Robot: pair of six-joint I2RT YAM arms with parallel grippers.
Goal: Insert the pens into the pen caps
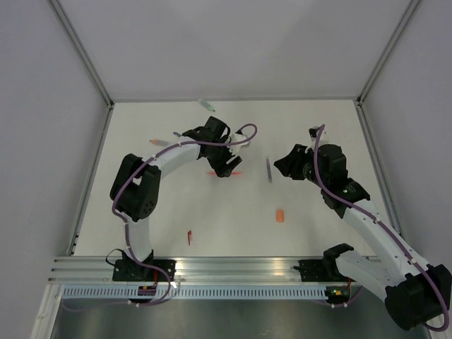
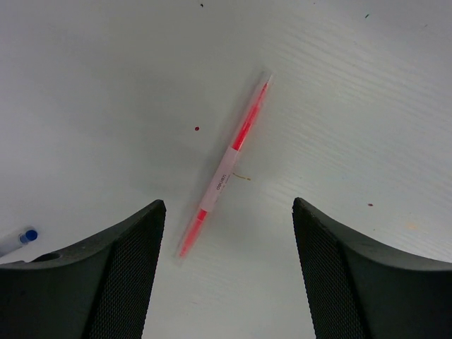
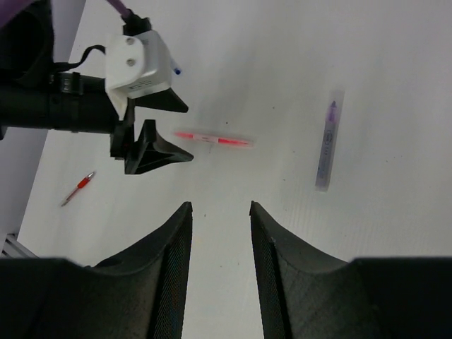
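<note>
My left gripper (image 1: pixel 230 164) hangs open above a pink-red pen (image 2: pixel 224 169), which lies flat on the white table with nothing between the fingers. A blue-tipped pen (image 2: pixel 14 239) shows at the left of the left wrist view. My right gripper (image 1: pixel 288 162) is open, to the right of a grey-purple pen (image 1: pixel 269 169), seen upright in the right wrist view (image 3: pixel 327 141). A short red pen (image 1: pixel 189 237) lies near the front, an orange cap (image 1: pixel 280 215) front right. Pale green (image 1: pixel 206 105) and orange (image 1: pixel 158 143) items lie at the back and left.
The white table (image 1: pixel 233 226) is bounded by grey walls and metal rails. Its front middle and back right are largely clear. Both arms occupy the middle, with purple cables arching over them.
</note>
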